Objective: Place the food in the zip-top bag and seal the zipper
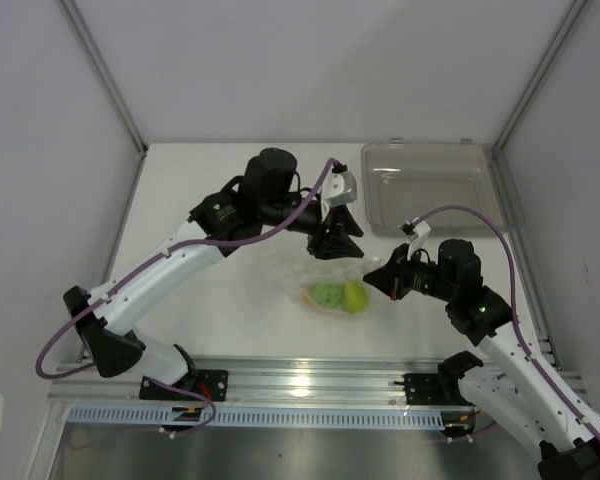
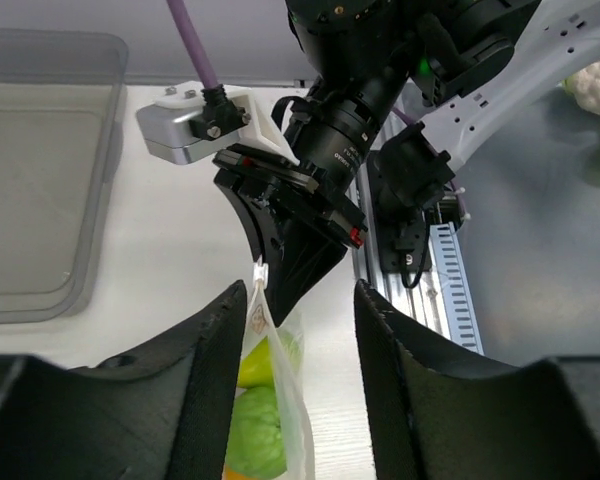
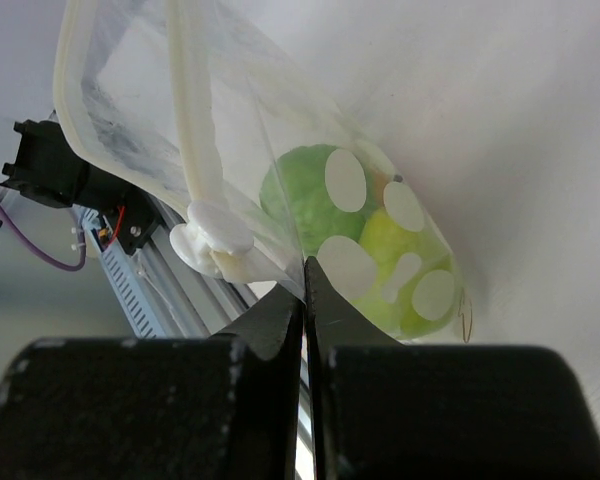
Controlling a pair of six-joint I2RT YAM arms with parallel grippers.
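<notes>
The clear zip top bag (image 3: 230, 120) holds a round green food (image 1: 326, 295), a yellow-green pear (image 1: 355, 297) and something orange, mostly hidden. My right gripper is shut on the bag's edge at one end of its mouth, where the film runs between the fingertips. A white zipper slider (image 3: 215, 238) shows close beside those tips. Over the bag's upper side, near the right gripper, my left gripper (image 1: 360, 241) is open with its fingers apart. In the left wrist view the bag's upright film (image 2: 296, 420) stands below and between the left fingers, not gripped.
A clear grey tray (image 1: 430, 190) lies at the back right, behind the right gripper. The white table (image 1: 200, 300) is bare to the left. In the left wrist view a cauliflower-like item (image 2: 595, 85) shows beyond a rail, at the right edge.
</notes>
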